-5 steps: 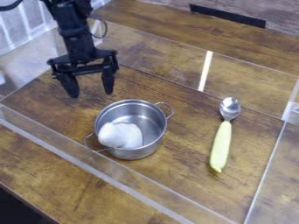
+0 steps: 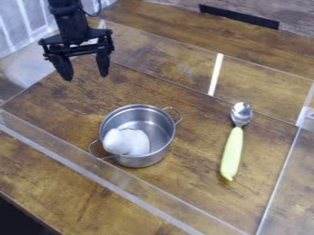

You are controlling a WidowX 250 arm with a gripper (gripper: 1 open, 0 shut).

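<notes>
My black gripper (image 2: 76,64) is at the upper left of the camera view, open, over bare wood with nothing between its fingers. It is apart from a steel pot (image 2: 159,125) with two wire handles in the lower middle. A white rounded object (image 2: 125,141) lies inside the pot, toward its left side. To the right lies a spoon (image 2: 241,114) with a steel head and a long pale yellow-green handle (image 2: 232,151).
The wooden table (image 2: 172,55) is mostly bare behind and around the pot. Clear panel edges run along the left, front and right sides. A white strip (image 2: 216,75) is at the upper middle right.
My gripper has moved up and to the left in the view, away from the pot. The pot, white object and spoon have not moved.
</notes>
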